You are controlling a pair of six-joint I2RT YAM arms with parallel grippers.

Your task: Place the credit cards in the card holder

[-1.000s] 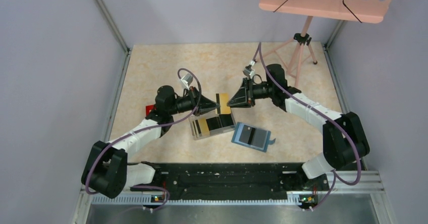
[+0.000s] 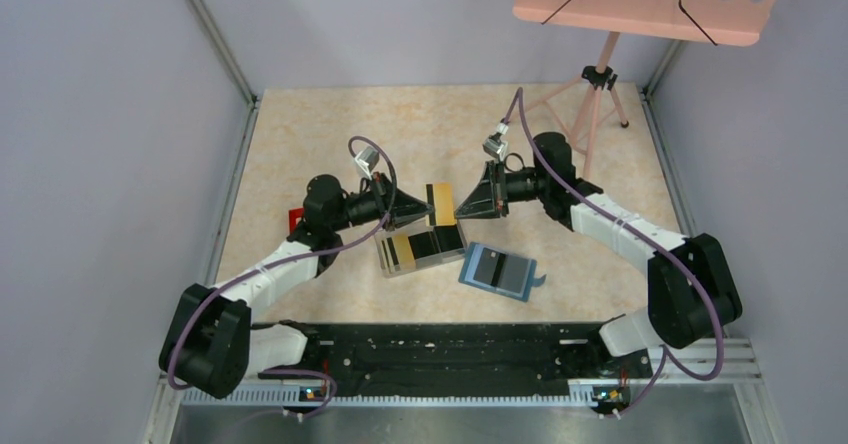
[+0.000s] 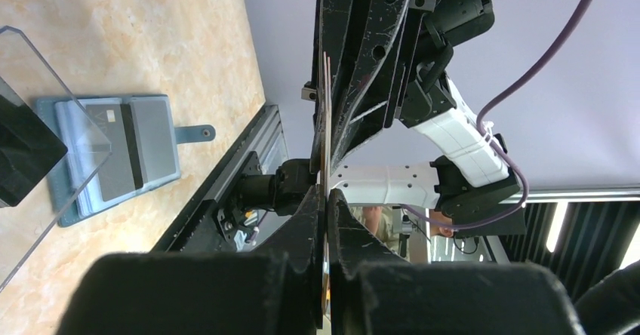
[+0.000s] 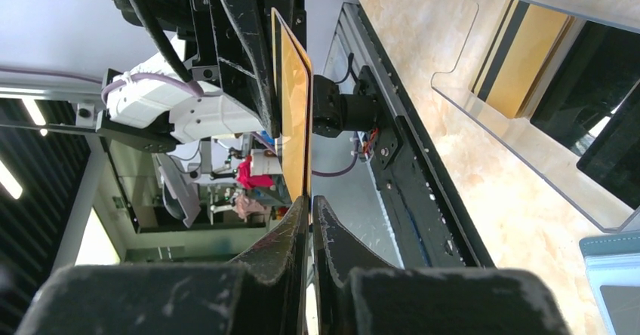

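Note:
A yellow card with a dark stripe (image 2: 442,204) is held upright between my two grippers above a clear tray (image 2: 393,262) of dark and yellow cards (image 4: 521,59). My left gripper (image 2: 428,207) is shut on the card's left edge; in the left wrist view it appears edge-on. My right gripper (image 2: 460,213) is shut at the card's right side; in the right wrist view the card (image 4: 294,109) stands at its fingertips, seen nearly edge-on. The blue card holder (image 2: 497,271) lies on the table right of the tray, with its strap out to the right.
A red object (image 2: 295,219) lies behind the left arm. A pink stand (image 2: 590,114) stands at the back right. The back middle of the table (image 2: 400,124) is clear.
My right arm has shifted slightly right and toward the front since a second ago. The card and my left gripper are almost unchanged.

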